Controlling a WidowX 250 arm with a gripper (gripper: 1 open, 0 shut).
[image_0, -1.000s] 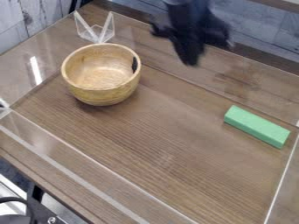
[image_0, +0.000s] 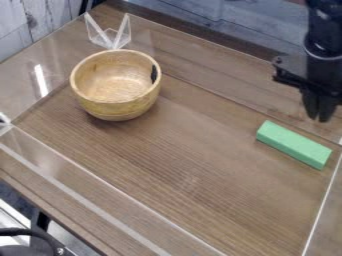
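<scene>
My gripper (image_0: 302, 94) hangs at the upper right, dark and blurred at its tip, above and behind a green block (image_0: 293, 143) that lies on the wooden table. It looks shut, with nothing visible between its fingers. A round wooden bowl (image_0: 116, 99) sits on the left half of the table, empty as far as I can see.
A clear, angular plastic piece stands near the back left edge. The table (image_0: 174, 190) is clear across its middle and front. Dark cables show at the bottom left corner.
My gripper has swept from the upper middle, behind the bowl, to the right, over to near the green block. The bowl and block have not moved.
</scene>
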